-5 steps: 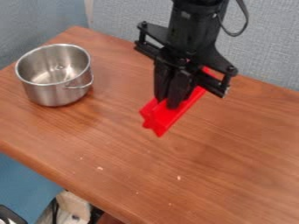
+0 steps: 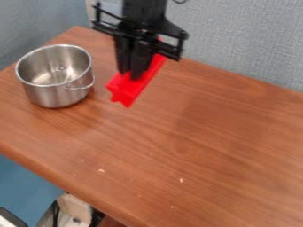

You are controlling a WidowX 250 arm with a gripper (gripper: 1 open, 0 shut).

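My black gripper (image 2: 137, 58) is in the upper middle, shut on a red block (image 2: 128, 85) that hangs tilted below and between its fingers. A steel pot (image 2: 53, 89) with wire handles stands on the left of the wooden table, just left of the red block.
The wooden table (image 2: 201, 151) is clear across the middle and right. Grey padded walls (image 2: 249, 44) border the back and left. A few loose items lie off the table at the lower left, too small to tell.
My gripper has moved left and up with the red block, from the table's middle to near the pot. The pot has not moved.
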